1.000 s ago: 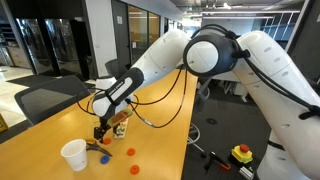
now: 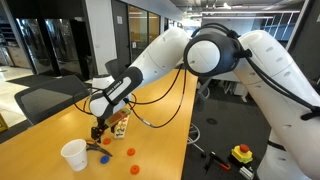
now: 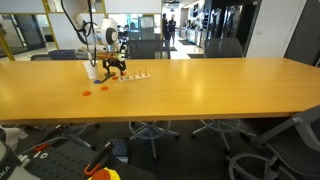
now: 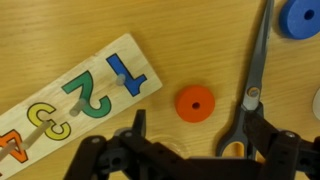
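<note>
My gripper is open, its two dark fingers apart with nothing held between them. An orange-red disc (image 4: 195, 103) lies on the wooden table, in line with the gap between the fingers in the wrist view. Left of it is a wooden peg board (image 4: 75, 105) with coloured figures and upright pegs. Scissors with dark handles (image 4: 250, 100) lie to the disc's right, partly hidden by a finger. In exterior view 1 the gripper (image 2: 98, 130) hangs low over the table, close to the board (image 2: 121, 128).
A white cup (image 2: 75, 154) stands at the near left, beside a blue disc (image 2: 104, 159). More red discs (image 2: 131, 153) lie on the near tabletop. In exterior view 2 a long stretch of table (image 3: 220, 85) to the right is bare. Dark chairs line the table.
</note>
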